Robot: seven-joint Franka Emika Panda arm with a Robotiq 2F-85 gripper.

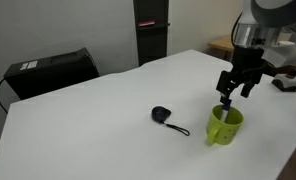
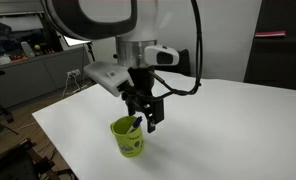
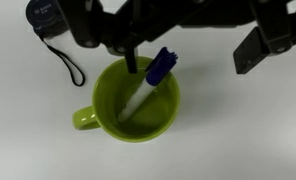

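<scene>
A lime-green mug [image 1: 217, 131] stands upright on the white table, its handle toward the front in exterior view 1. Inside it leans a white marker with a blue cap [image 3: 162, 66], the cap sticking out over the rim. My gripper [image 1: 238, 88] is just above the mug, its fingers wide apart and empty. In the wrist view one finger [image 3: 129, 58] is close to the blue cap, while the other finger [image 3: 252, 50] is well off to the right over bare table. Exterior view 2 also has the mug [image 2: 128, 142] below the gripper [image 2: 142, 117].
A small dark round object with a wrist strap [image 1: 161, 114] lies on the table to the left of the mug. A black case [image 1: 50, 74] sits at the far left back. The table's middle and front left [image 1: 88, 135] are clear.
</scene>
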